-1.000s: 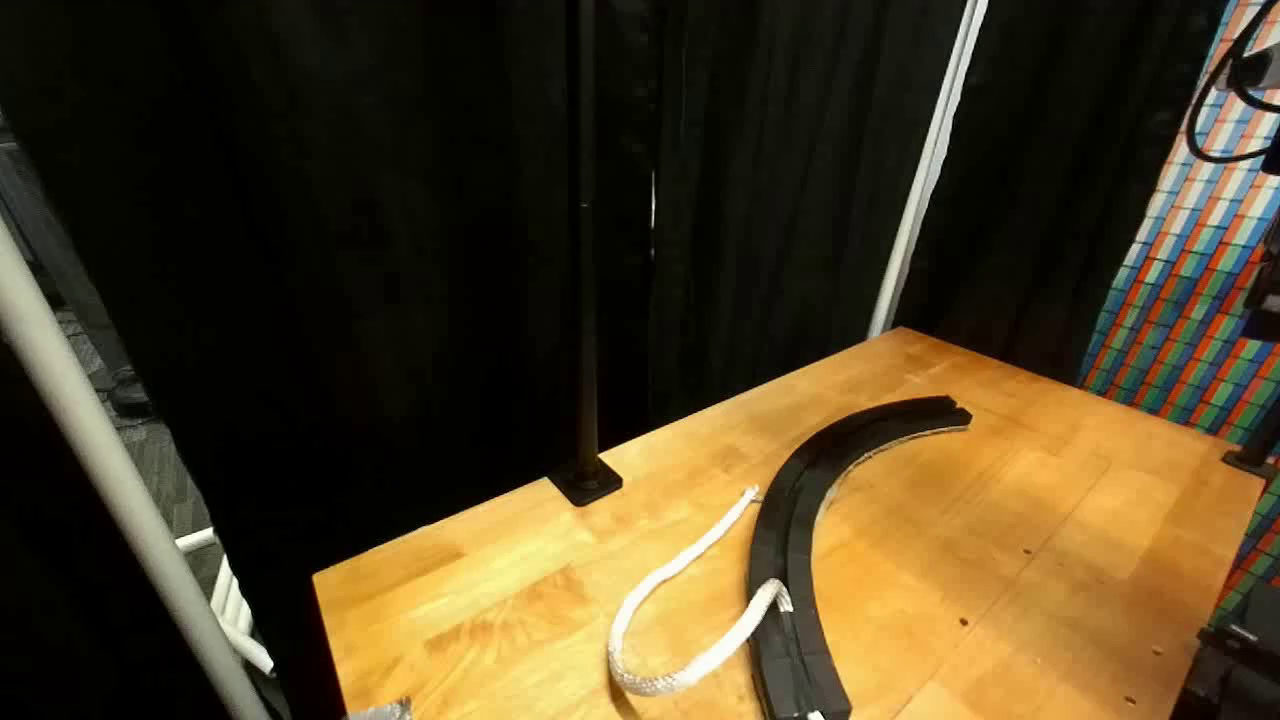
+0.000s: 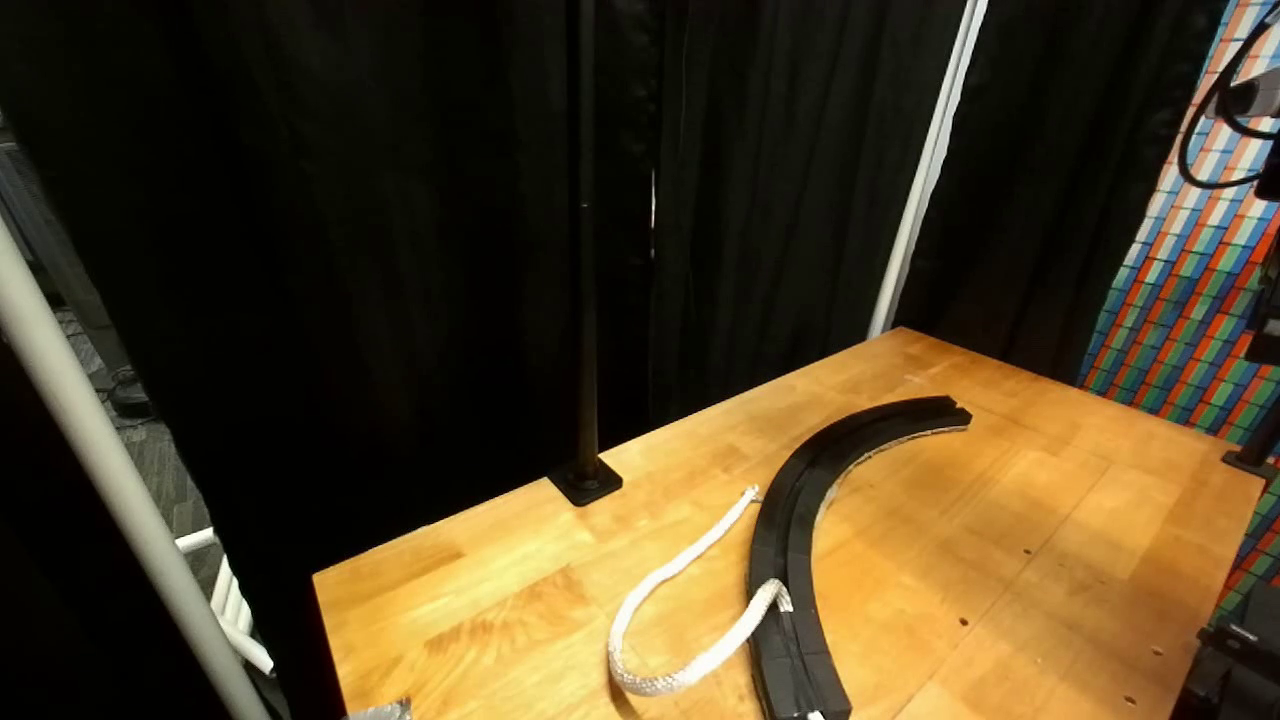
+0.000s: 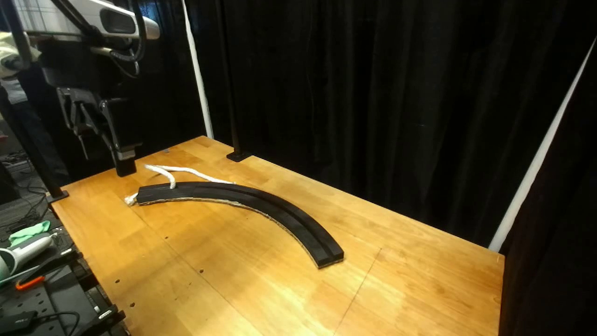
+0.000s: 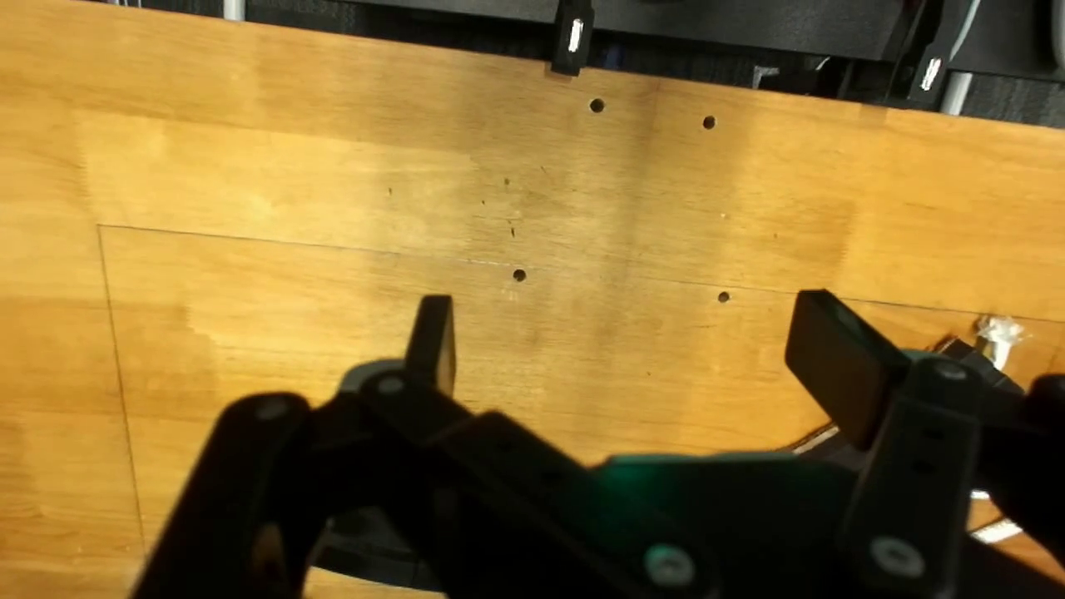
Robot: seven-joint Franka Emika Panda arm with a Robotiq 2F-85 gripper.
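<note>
A black curved track piece (image 2: 786, 528) with a groove along its top lies on the wooden table. White rope (image 2: 672, 684) comes up out of the groove near one end and loops over the table beside the track; a frayed rope end (image 3: 130, 199) pokes out past the track's tip. In the wrist view my gripper is open, its two fingertips wide apart with only bare tabletop below. Parts of the track and rope (image 4: 998, 530) are hidden behind the gripper there. Exterior view 2 has the gripper (image 3: 106, 159) hanging above the table, clear of the rope.
A black pole base (image 2: 585, 482) stands at the table's edge by the curtain. Beside the opposite edge is a dark cart (image 3: 50, 291) with tools on it. The wooden tabletop (image 3: 224, 257) inside the track's curve is free.
At the right edge of exterior view 1, the visible bit of arm sits slightly lower than before. Track and rope have stayed put.
</note>
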